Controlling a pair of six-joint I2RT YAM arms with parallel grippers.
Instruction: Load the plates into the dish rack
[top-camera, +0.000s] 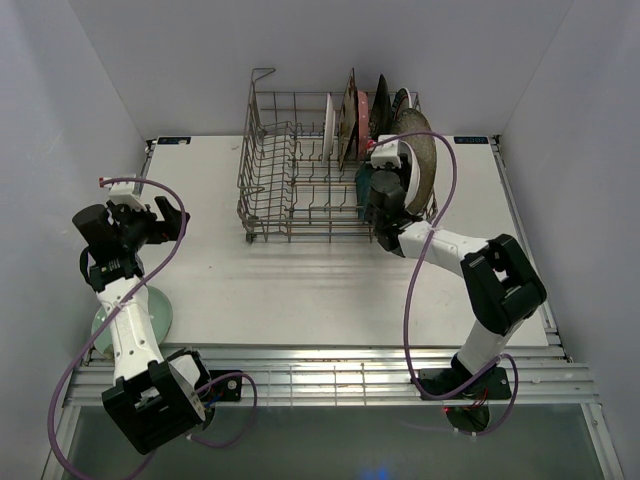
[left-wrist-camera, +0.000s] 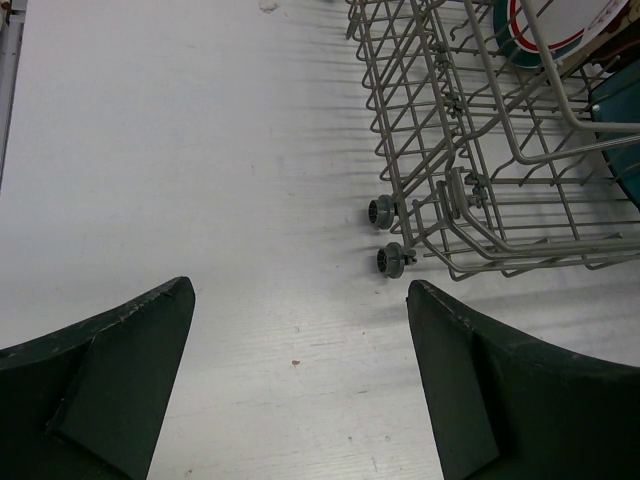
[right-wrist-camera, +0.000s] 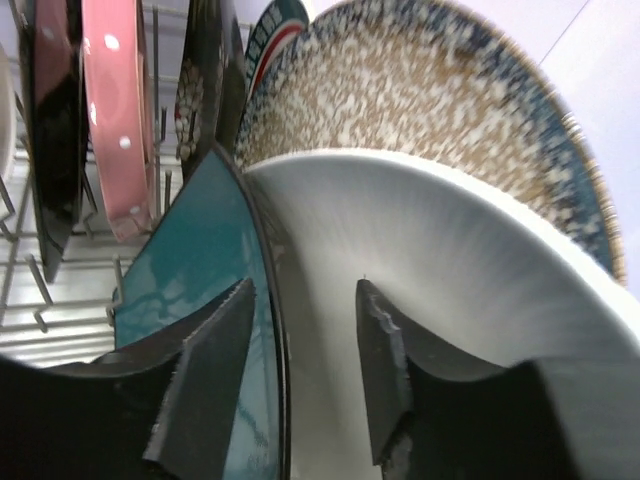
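Note:
The dish rack (top-camera: 268, 215) holds upright plates on its right side: a white one (top-camera: 329, 125), a pink one (right-wrist-camera: 118, 125), a speckled one (right-wrist-camera: 410, 95), a teal one (right-wrist-camera: 180, 270) and a white curved one (right-wrist-camera: 470, 225). My right gripper is over the teal and white plates, fingers apart, one on each side of the teal plate's rim; whether it touches is unclear. My left gripper stands open and empty left of the rack. A green plate (top-camera: 158, 312) lies flat at lower left, partly under the left arm.
The rack's left section (left-wrist-camera: 420, 110) is mostly empty. The white surface (top-camera: 250, 295) in front of the rack is clear. Grey walls enclose the back and both sides.

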